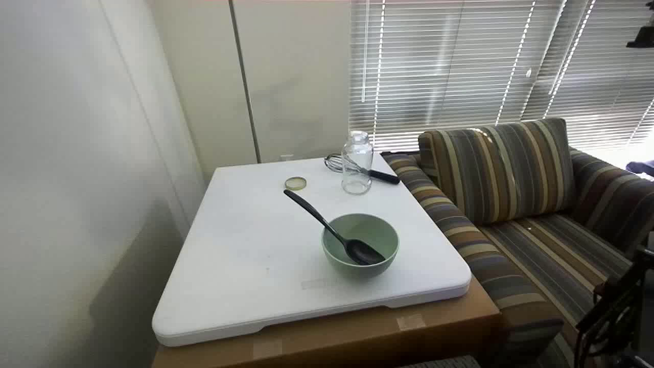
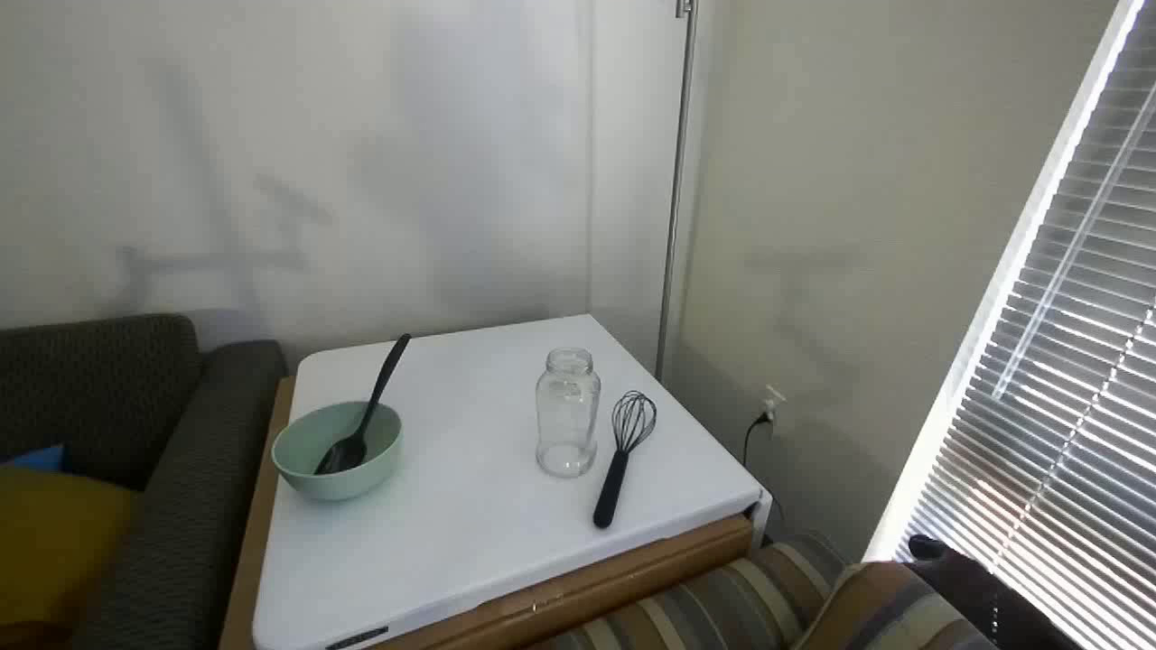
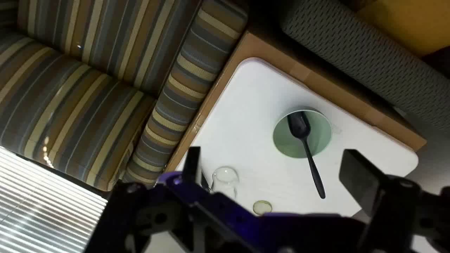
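On the white tabletop (image 1: pixel 245 245) sits a pale green bowl (image 1: pixel 391 236), and a black spoon (image 1: pixel 313 212) rests in it, bowl end down, its handle leaning out over the rim. Behind it a clear glass jar (image 2: pixel 566 417) stands upright without its lid. The flat round lid (image 1: pixel 295 183) lies apart on the table. Beside the jar lies a whisk (image 2: pixel 613 487) with a black handle. In the wrist view my gripper is wide open high above the table, nothing between its fingers. The spoon (image 3: pixel 312 166) and bowl (image 3: pixel 282 139) appear well below it.
A striped couch (image 1: pixel 527 245) borders one side of the table, and a dark grey couch (image 2: pixel 141 520) another. Walls and window blinds (image 1: pixel 453 67) close off the back. Much of the tabletop's left half in exterior view 1 is bare.
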